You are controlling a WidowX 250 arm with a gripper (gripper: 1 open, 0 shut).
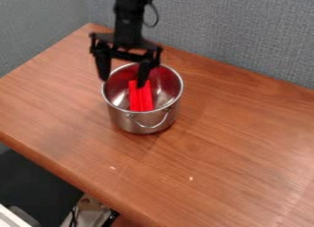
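Observation:
A steel pot [163, 116] with a wire handle stands on the wooden table [227, 157]. Inside it red bars [141, 97] lean upright side by side. My black gripper [121, 71] is open over the pot's left and back part, its left finger at or just outside the left rim and its right finger above the red bars.
Grey padded walls rise behind and left of the table. The table is clear to the right and front. Its left front edge drops to a dark area with some white and metal items.

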